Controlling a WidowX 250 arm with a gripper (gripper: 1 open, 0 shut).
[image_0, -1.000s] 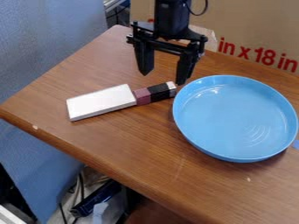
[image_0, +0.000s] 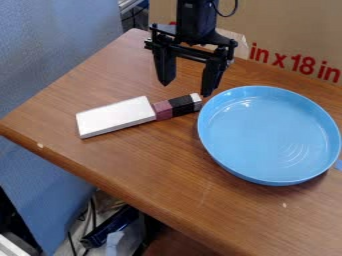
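Note:
My black gripper (image_0: 189, 73) hangs over the back of the wooden table, fingers apart and open, with nothing visible between them. Just below and in front of it lies a flat tool with a white blade (image_0: 114, 117) pointing left-front and a maroon and black handle (image_0: 175, 106) toward the right, its pale end close to the rim of a round blue plate (image_0: 267, 135) on the right half of the table.
A cardboard box (image_0: 294, 45) with red printing stands behind the table. The table's left edge drops toward a blue padded surface (image_0: 47, 75) and clutter on the floor. Bare wood (image_0: 174, 180) fills the front and back-left.

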